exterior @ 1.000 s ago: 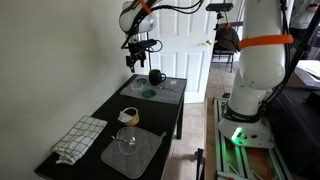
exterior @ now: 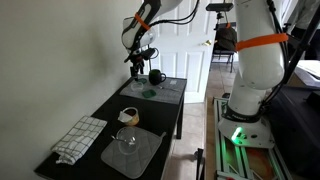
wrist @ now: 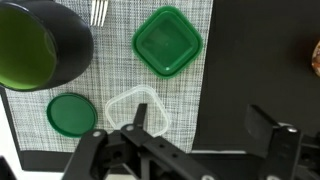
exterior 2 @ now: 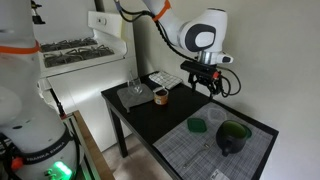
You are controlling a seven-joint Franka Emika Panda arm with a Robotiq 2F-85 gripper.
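Below my gripper in the wrist view lies a clear square container (wrist: 156, 108), with a green square dish (wrist: 167, 42) above it in the picture. A round green lid (wrist: 71, 115) rests to the left of the container. At the upper left is a dark pot (wrist: 25, 50) with a green inside; part of a fork (wrist: 98, 12) shows beside it. My gripper (exterior 2: 214, 88) is open and hangs over the far end of the table, above the clear container (exterior 2: 212, 116). No object shows between its fingers.
These things lie on a grey woven mat (exterior 2: 250, 150). Farther along the black table stand an orange-brown cup (exterior 2: 161, 96), a clear bowl (exterior 2: 134, 86) on a grey mat and a checked cloth (exterior: 80, 139). The black tabletop (exterior 2: 158, 122) between the mats is mostly clear.
My arm has come lower over the far end of the table, moving a little to the right in exterior view 1. The objects on the table look unmoved.
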